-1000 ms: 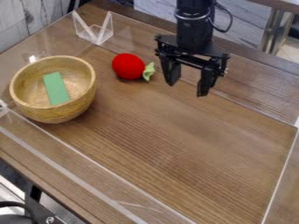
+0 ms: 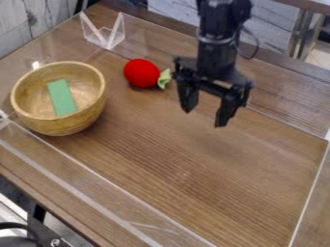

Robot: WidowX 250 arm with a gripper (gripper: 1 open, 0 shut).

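My gripper (image 2: 210, 96) is in the upper middle of the camera view, blurred, with its two fingers apart and nothing seen between them. A red round object (image 2: 142, 72) lies left of it with a green leafy piece (image 2: 164, 79) at its right side. A wooden bowl (image 2: 84, 95) at the left holds a flat green block (image 2: 61, 98).
A clear plastic container (image 2: 106, 31) is at the top left. The wooden table (image 2: 180, 183) is bare in the foreground and to the right. A dark cable or part shows at the bottom left corner.
My gripper has moved from the back of the table toward the front and appears blurred now. The objects on the table have not moved.
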